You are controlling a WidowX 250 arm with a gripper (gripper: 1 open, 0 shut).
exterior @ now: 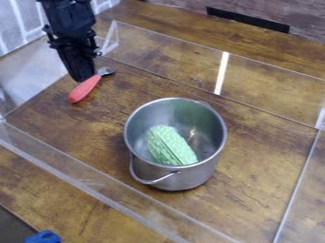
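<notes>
The black gripper (79,68) is raised at the upper left, just above a red-handled utensil (84,88) that lies on the wooden floor of the clear-walled area. The gripper looks shut, with nothing visible between its fingers. A steel pot (203,161) with a wire handle stands at centre right, holding a green textured oblong object (169,143).
Clear plastic walls border the wooden surface (260,176). A white strip (221,73) is at the back. A blue object (42,236) lies at the lower left corner, outside the walls. The floor left of and behind the pot is mostly clear.
</notes>
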